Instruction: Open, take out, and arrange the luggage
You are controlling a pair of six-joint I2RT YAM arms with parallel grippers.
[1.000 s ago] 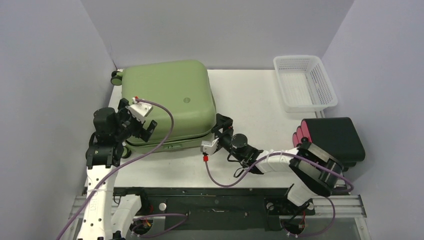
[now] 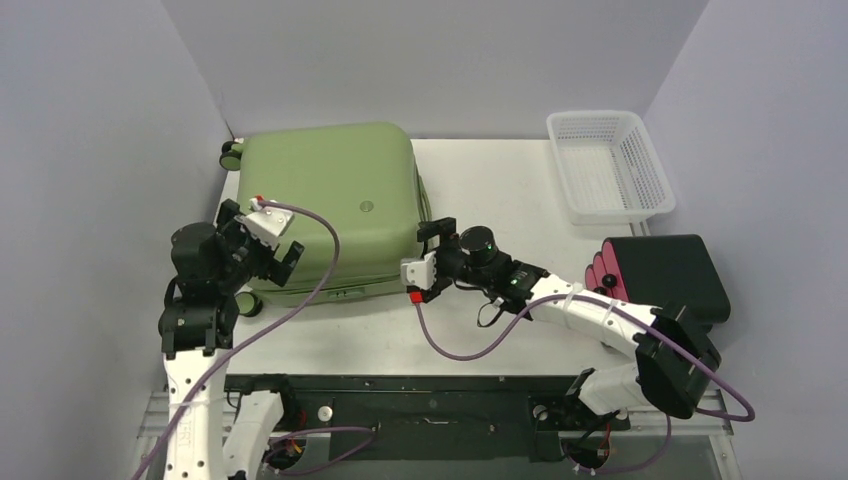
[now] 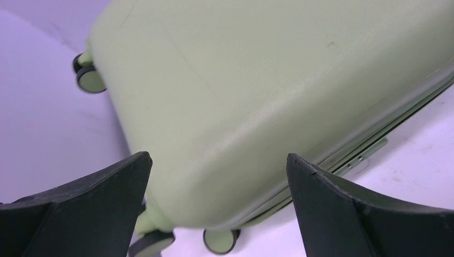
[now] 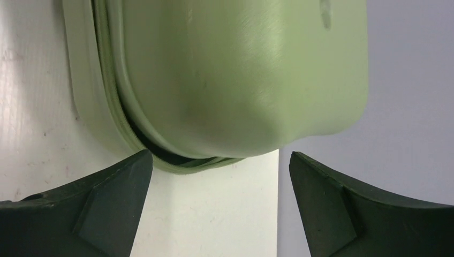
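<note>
A large green hard-shell suitcase [image 2: 330, 180] lies flat on the white table's left half, its wheels at the left. My left gripper [image 2: 262, 250] is open above its front-left part; in the left wrist view the lid [image 3: 257, 75] and front seam lie beyond the empty fingers. My right gripper [image 2: 428, 240] stands open by the suitcase's right side near the front corner. The right wrist view shows the shell's corner [image 4: 235, 91] with a dark gap along the zipper seam [image 4: 115, 96] between lid and base, nothing between the fingers.
A white plastic basket [image 2: 607, 160] stands at the back right. A dark box with pink-red side parts [image 2: 680, 270] sits at the right. The table [image 2: 490, 180] is otherwise clear right of the suitcase. Walls border the left, back and right.
My left gripper has shifted slightly left. The suitcase has settled very slightly.
</note>
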